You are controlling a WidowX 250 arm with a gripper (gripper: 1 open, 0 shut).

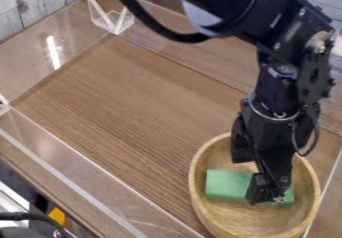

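Observation:
A round wooden bowl [221, 214] sits at the lower right of the view. In it lies a green block [230, 185], its right part partly covered by the gripper. My black gripper [262, 172] hangs down over the bowl with its fingertips at the block. The dark fingers are hard to tell apart, but they look open around or over the block; contact is unclear.
The wooden table [134, 112] is clear to the left and middle. Clear walls edge it on the left, with a white bracket at the back left. A yellow object with black cables lies off the lower left edge.

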